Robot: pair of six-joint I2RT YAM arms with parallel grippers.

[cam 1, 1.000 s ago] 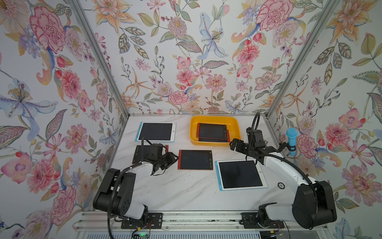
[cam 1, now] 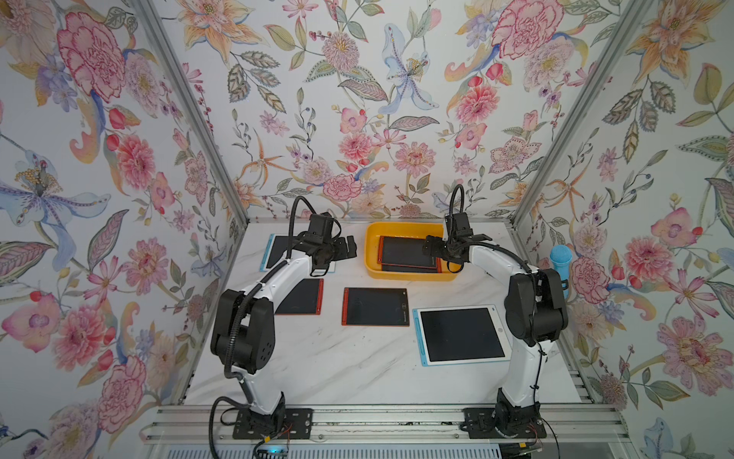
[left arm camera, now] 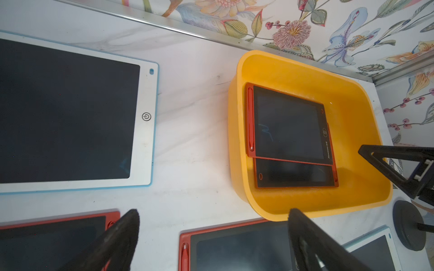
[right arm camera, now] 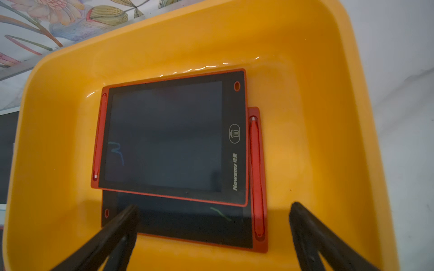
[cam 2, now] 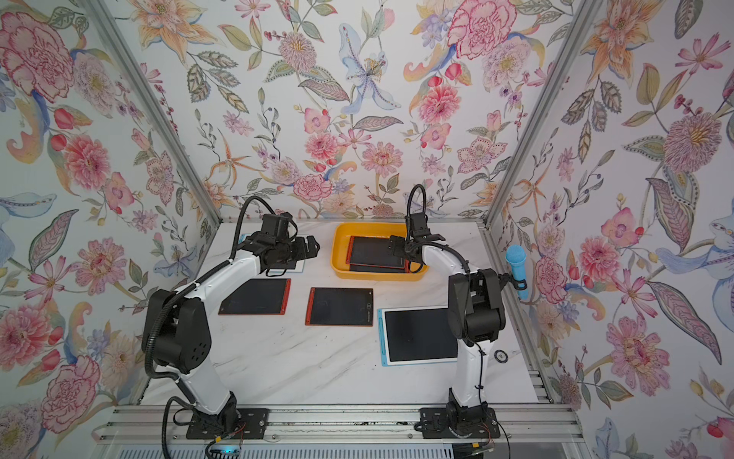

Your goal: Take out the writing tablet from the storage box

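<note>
Inside the yellow storage box (right arm camera: 316,135) lie two red-rimmed writing tablets. The upper tablet (right arm camera: 167,135) rests partly over the lower tablet (right arm camera: 180,219), whose red stylus side sticks out at one end. Over the box, at its right part in the top left view, my right gripper (cam 1: 434,246) hangs open with nothing held, its blurred fingers (right arm camera: 101,239) framing the tablets from above. My left gripper (cam 1: 345,247) is open too and empty, above the table just left of the box. Its fingers (left arm camera: 117,234) appear in the lower part of the left wrist view.
A red-rimmed tablet (cam 1: 375,306) lies in front of the box, another red one (cam 2: 255,297) to its left. One large white-blue tablet (left arm camera: 67,117) is at the back left; a second (cam 1: 465,334) lies front right. Bare tabletop (cam 1: 367,367) spans the front middle.
Both arms have reached toward the back. My left gripper rose from near the front tablets to beside the box; my right one moved left, from the box's right corner to over its inside.
</note>
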